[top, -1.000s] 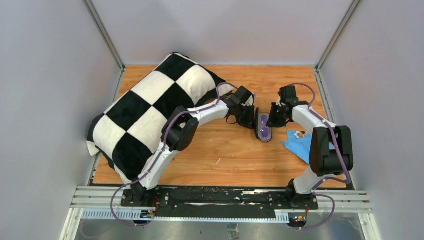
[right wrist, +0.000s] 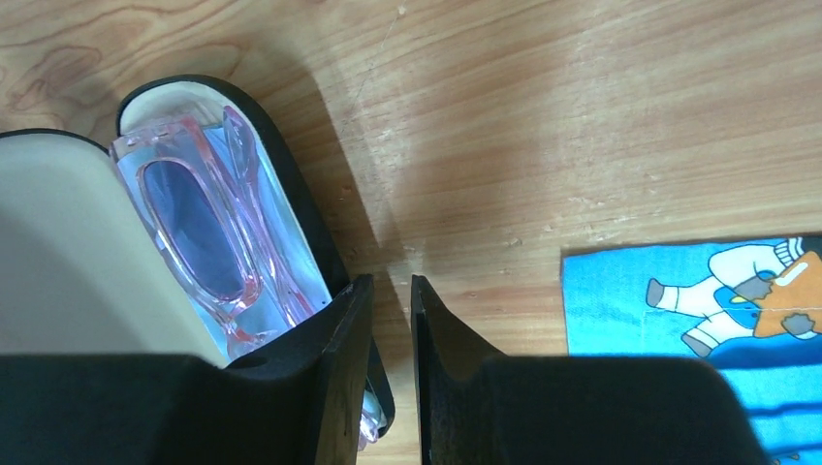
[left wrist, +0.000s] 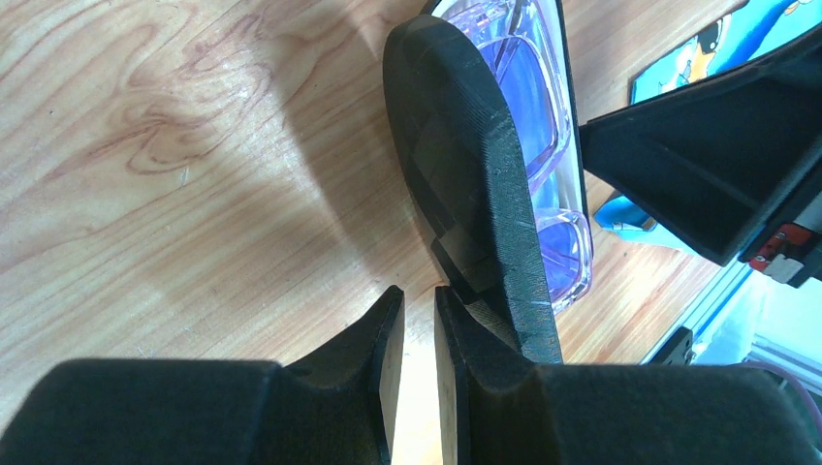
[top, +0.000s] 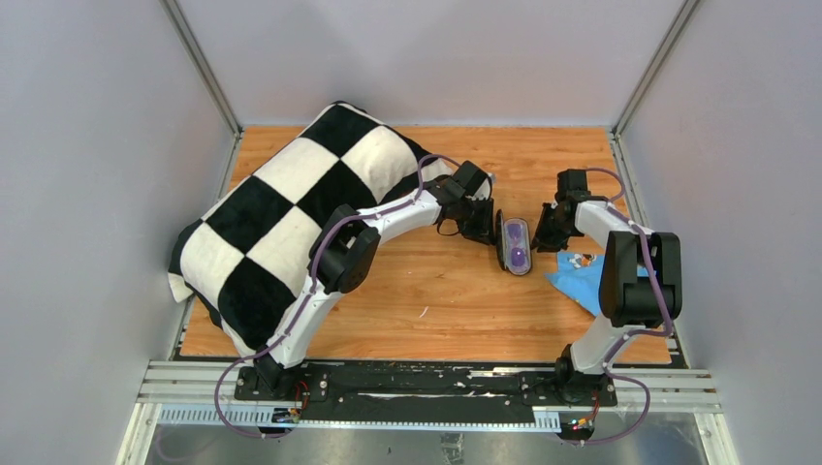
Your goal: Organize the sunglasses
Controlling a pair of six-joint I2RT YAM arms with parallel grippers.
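Observation:
The glasses case (top: 500, 241) stands open on the wooden table, with clear pinkish sunglasses (right wrist: 199, 223) on a pale blue cloth inside. Its black lid is upright on the left side. My left gripper is at that lid's outer side, fingertips slightly apart, the lid just past the right finger. My right gripper sits at the case's right edge, fingertips slightly apart over bare wood beside the rim. Nothing shows held in either.
A blue cartoon-print cloth (top: 577, 281) lies at the right, under the right arm. A large checkered cushion (top: 291, 223) fills the left of the table. The front middle is clear wood.
My right gripper has moved slightly right and toward the front. The case has shifted a little right and my left gripper has moved up since a second ago.

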